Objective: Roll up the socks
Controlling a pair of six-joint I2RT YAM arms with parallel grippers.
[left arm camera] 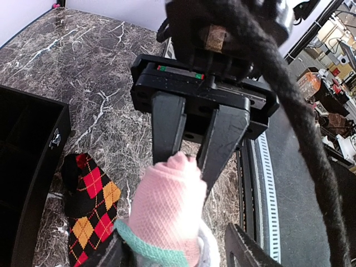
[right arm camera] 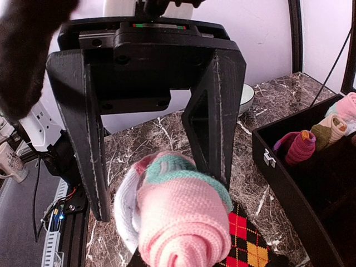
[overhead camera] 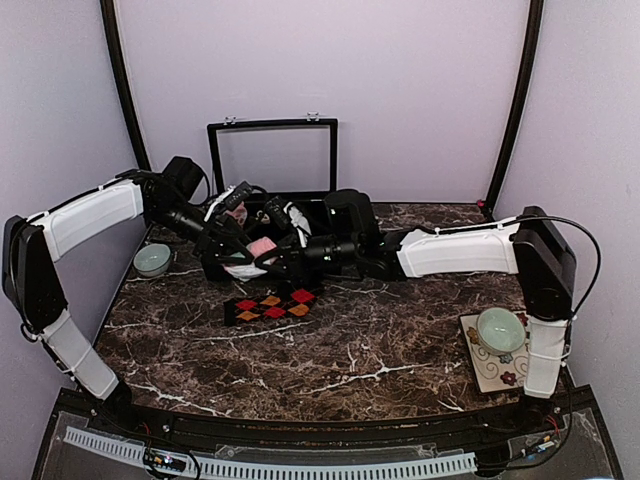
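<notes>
A rolled pink sock bundle [overhead camera: 262,246] with mint and white parts hangs between my two grippers, above the table. My right gripper is shut on its end, pinching the pink fabric. Around the bundle, my left gripper stands open, its two fingers spread wide on either side. On the table below lies a flat argyle sock [left arm camera: 94,208] in red, orange and black. In the right wrist view, several rolled socks [right arm camera: 300,147] sit inside the black box [right arm camera: 289,194].
The box's open lid [overhead camera: 273,122] stands up at the back. A pale bowl [overhead camera: 152,260] is at the far left, and another bowl [overhead camera: 500,330] rests on a patterned tray [overhead camera: 483,372] at the right. Bare table [overhead camera: 300,370] shows in front.
</notes>
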